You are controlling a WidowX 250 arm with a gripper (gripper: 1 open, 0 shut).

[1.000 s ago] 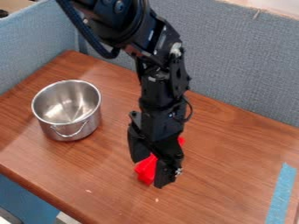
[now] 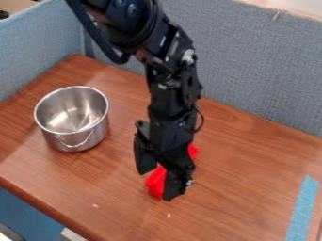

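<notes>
The black arm comes down from the top, and its gripper [image 2: 165, 172] is low over the middle of the wooden table, right at a red object [image 2: 156, 185]. The red object shows below and behind the fingers, partly hidden by them. I cannot tell whether the fingers are closed on it.
A steel pot [image 2: 72, 127] stands on the left of the table [image 2: 88, 193]. A light blue strip [image 2: 302, 207] lies at the right edge. Grey padded walls [image 2: 265, 66] close off the back and left. The table is clear to the right of the gripper.
</notes>
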